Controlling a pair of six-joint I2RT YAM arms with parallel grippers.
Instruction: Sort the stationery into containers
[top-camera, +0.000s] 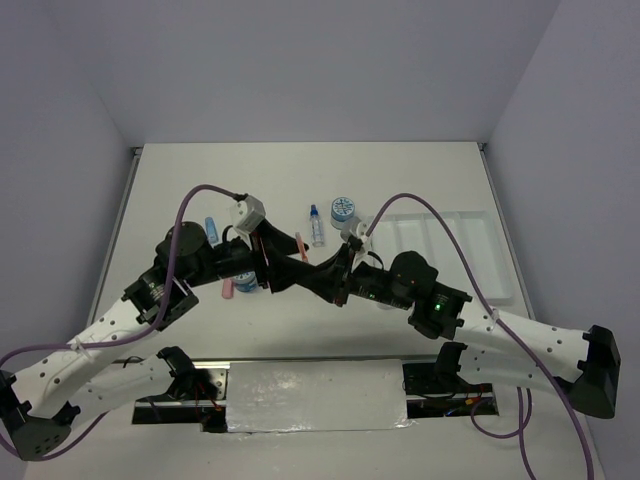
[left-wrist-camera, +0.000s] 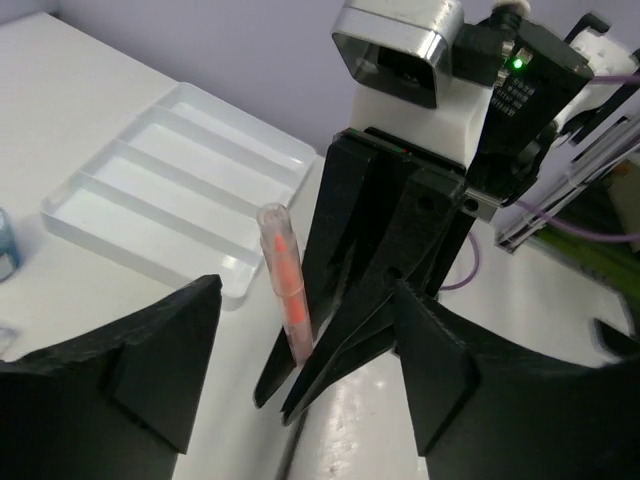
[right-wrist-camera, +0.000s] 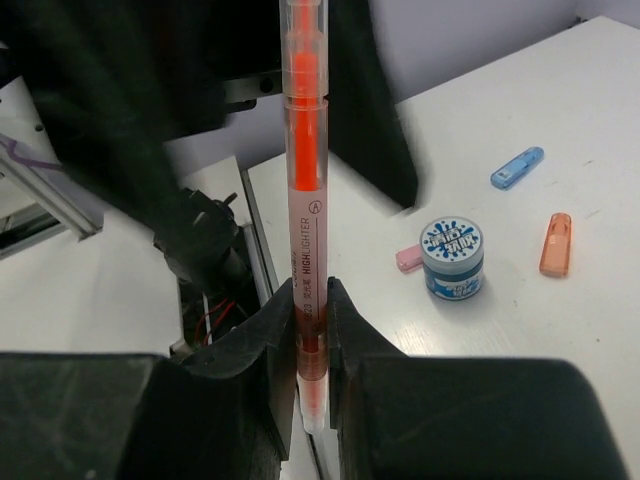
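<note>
An orange highlighter (right-wrist-camera: 307, 220) stands upright between my two grippers near the middle of the table. My right gripper is shut on it, as the right wrist view shows. My left gripper is part open, its fingers on either side of the highlighter in its wrist view and blurred behind it in the right one. A white divided container (top-camera: 440, 255) lies at the right. On the table are a blue-lidded jar (right-wrist-camera: 452, 245), a blue item (right-wrist-camera: 517, 167), an orange item (right-wrist-camera: 555, 245) and a pink item (right-wrist-camera: 408, 258).
A second jar (top-camera: 342, 208) and a bottle of clear blue-capped liquid (top-camera: 317, 225) lie behind the grippers. The back of the table is mostly clear. Grey walls bound the sides and back.
</note>
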